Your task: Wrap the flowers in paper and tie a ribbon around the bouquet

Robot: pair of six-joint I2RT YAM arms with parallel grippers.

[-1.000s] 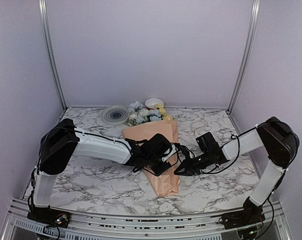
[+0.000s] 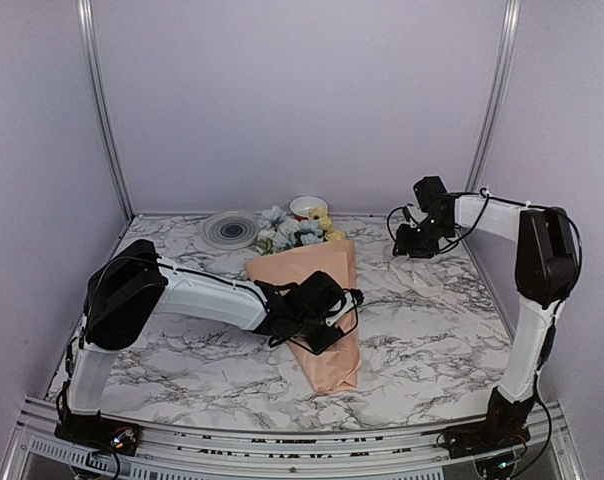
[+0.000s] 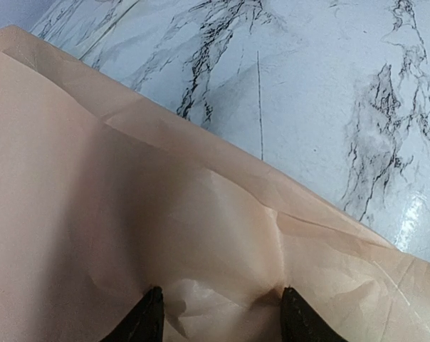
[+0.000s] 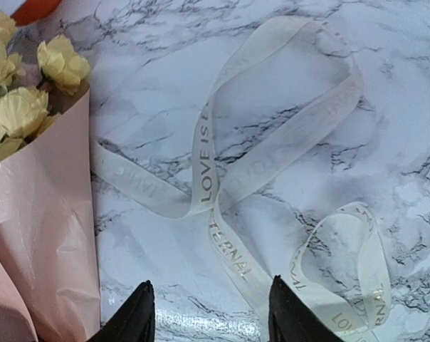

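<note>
The bouquet lies on the marble table in peach wrapping paper (image 2: 302, 264), with blue, white and yellow flowers (image 2: 294, 234) at its far end. Over the lower part of the wrap is my left gripper (image 2: 334, 328). In the left wrist view its fingers (image 3: 152, 317) stand apart, with creased paper (image 3: 222, 214) between and beyond them. My right gripper is open at the back right, right of the bouquet. Below it a whitish printed ribbon (image 4: 272, 162) lies in loose loops, with one stretch running near the right fingertip; contact cannot be told.
A round grey ringed disc (image 2: 230, 230) lies at the back left, and a white bowl with a red rim (image 2: 308, 206) stands behind the flowers. Table space right of the wrap is free apart from ribbon. Walls close the back and sides.
My right gripper has gone from beside the lower wrap to the back right, above the ribbon. The left arm and the bouquet look almost unmoved.
</note>
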